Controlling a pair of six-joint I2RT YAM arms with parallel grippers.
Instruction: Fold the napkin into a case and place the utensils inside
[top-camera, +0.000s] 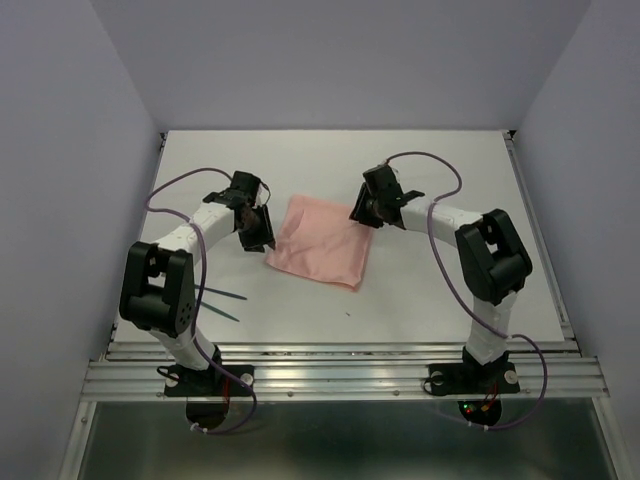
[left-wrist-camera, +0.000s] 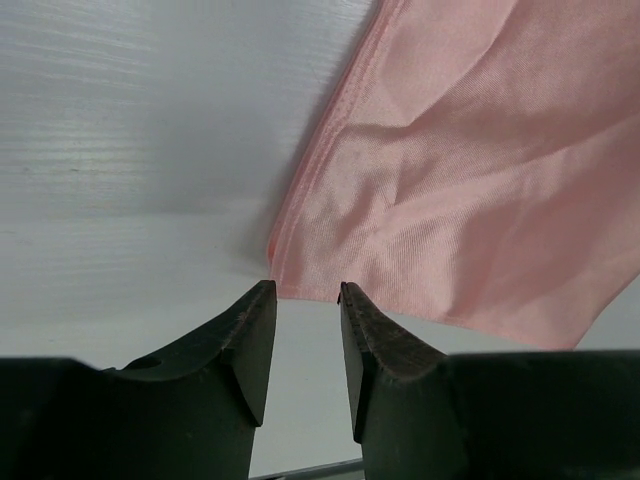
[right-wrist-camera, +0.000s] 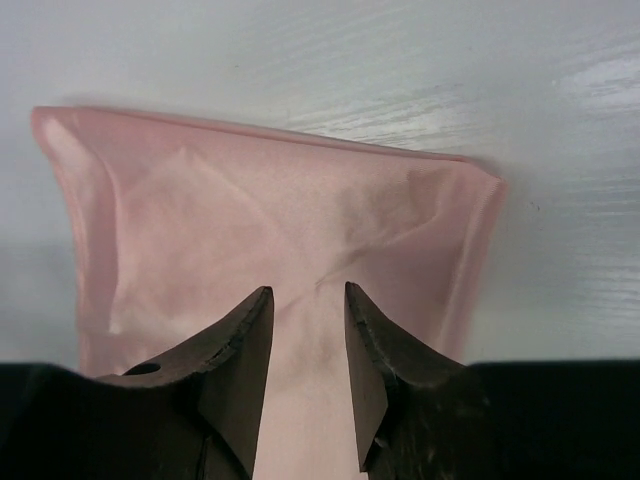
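The pink napkin (top-camera: 320, 245) lies rumpled on the white table, its left edge folded narrowly. My left gripper (top-camera: 262, 243) is open at the napkin's left corner; in the left wrist view its fingertips (left-wrist-camera: 262, 295) are just by that corner, empty. My right gripper (top-camera: 364, 220) is over the napkin's top right part, fingers apart with nothing seen held between them. Dark slim utensils (top-camera: 225, 294) lie left of and below the napkin, partly hidden by the left arm.
The table (top-camera: 440, 310) is clear at the front right and along the back. Grey walls stand at either side and behind.
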